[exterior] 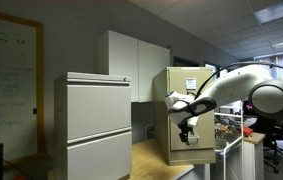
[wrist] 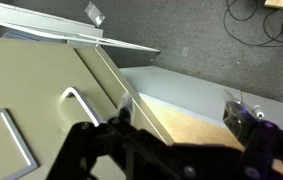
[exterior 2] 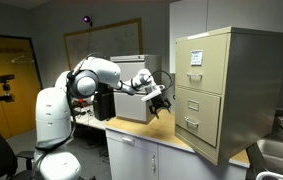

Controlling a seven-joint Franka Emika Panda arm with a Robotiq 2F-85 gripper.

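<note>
My gripper stands open with nothing between its fingers in the wrist view. Beside its left finger is the front of a beige filing cabinet (wrist: 51, 60), with a curved metal drawer handle (wrist: 81, 105) apart from the finger. In exterior view 2 the beige cabinet (exterior 2: 226, 75) stands at the right, and the gripper (exterior 2: 161, 105) is in front of its drawer side. Both drawers look closed there. From exterior view 1 the arm reaches in from the right, and the gripper (exterior: 185, 132) overlaps the cabinet's lower front (exterior: 196, 155); contact cannot be judged.
A white drawer cabinet (exterior: 98, 105) stands to the left, with bare wooden counter (exterior: 151, 162) between the two cabinets. White cupboards (exterior: 136, 60) hang behind. Exterior view 2 shows a sink (exterior 2: 278, 155) beyond the beige cabinet. Cables (wrist: 266, 25) lie on the floor.
</note>
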